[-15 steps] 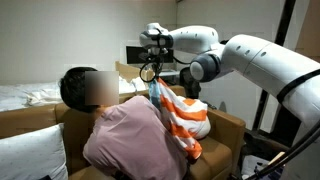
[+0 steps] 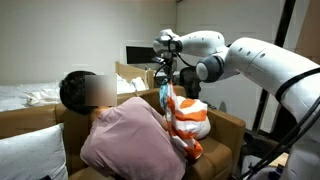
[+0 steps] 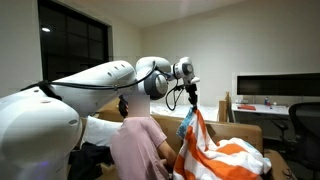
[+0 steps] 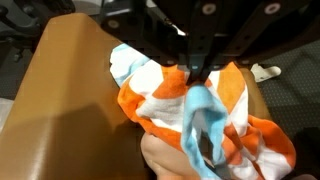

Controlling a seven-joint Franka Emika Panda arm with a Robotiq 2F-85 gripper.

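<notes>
An orange-and-white striped towel point(image 2: 182, 125) with a light blue end hangs over the sofa, its upper part drawn up to a peak. My gripper is shut on the light blue end point(image 4: 203, 112), which drops from its fingertips in the wrist view. In exterior view 2, the raised towel point(image 3: 203, 140) slopes down from below the gripper point(image 3: 193, 100) to a bunched heap on the seat. The fingers themselves are small in both exterior views.
A person in a pinkish shirt point(image 2: 133, 138) sits close on the towel's left; bare skin point(image 4: 165, 155) shows beneath it in the wrist view. The brown sofa point(image 2: 225, 130) has a white pillow point(image 2: 32, 155). A desk with a monitor point(image 3: 268, 85) stands behind.
My gripper has shifted to the right in exterior view 1, carrying the towel's blue end along. The lower folds and the person look nearly the same.
</notes>
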